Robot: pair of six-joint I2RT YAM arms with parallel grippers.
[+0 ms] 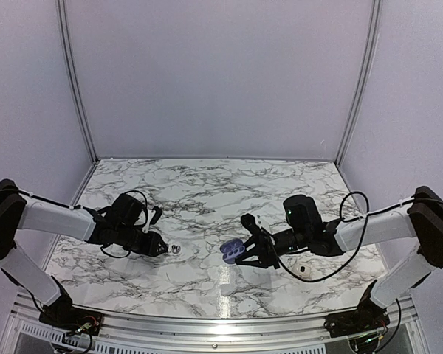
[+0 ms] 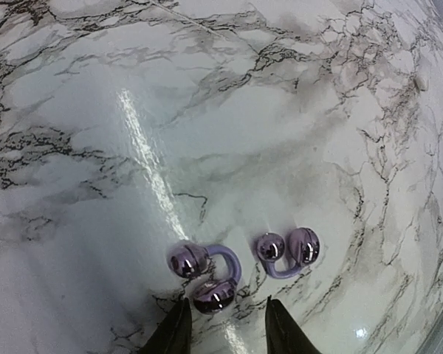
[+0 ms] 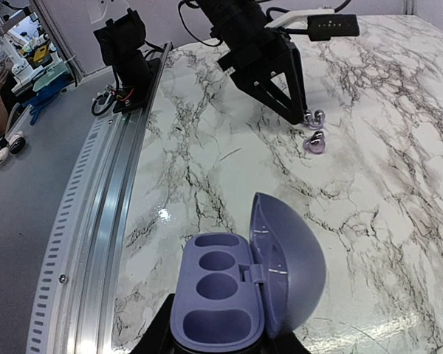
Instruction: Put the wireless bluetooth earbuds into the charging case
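My right gripper (image 1: pixel 244 258) is shut on the lilac charging case (image 3: pixel 218 310), which hangs open above the table, lid upright at its side, compartments visible and empty. My left gripper is low over the left of the table, fingers apart, directly at one earbud (image 2: pixel 186 259), a U-shaped piece with chrome ends; nothing shows held between the fingertips. A second earbud (image 2: pixel 304 247) lies just beside it on the marble, seen in the left wrist view and, small, in the top view (image 1: pixel 176 248).
The marble table (image 1: pixel 207 192) is clear at the back and middle. A small white object (image 1: pixel 301 271) lies under the right arm near the front right. Walls enclose the back and sides; a metal rail (image 1: pixel 214 324) runs along the front edge.
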